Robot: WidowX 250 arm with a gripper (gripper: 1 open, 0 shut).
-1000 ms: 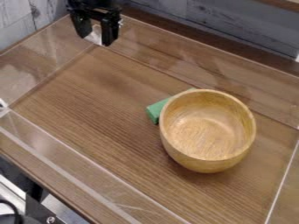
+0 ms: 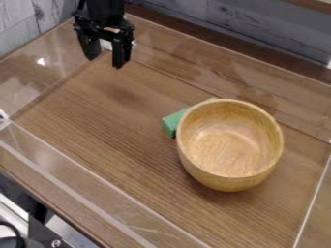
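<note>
My black gripper (image 2: pixel 104 50) hangs over the back left of the wooden table, its fingers pointing down and apart, with nothing visible between them. A large pale yellow oval bowl (image 2: pixel 227 142) sits on the right half of the table. A green object (image 2: pixel 173 123) lies against the bowl's upper left side, partly hidden by it.
The wooden table (image 2: pixel 91 136) is bare across its left and front. A small white item (image 2: pixel 111 44) is partly visible behind the gripper at the back. Dark cables show at the lower left corner, beyond the table's edge.
My gripper has moved down in the view, toward the front of the table, from its place at the back edge. The bowl and green object are unmoved.
</note>
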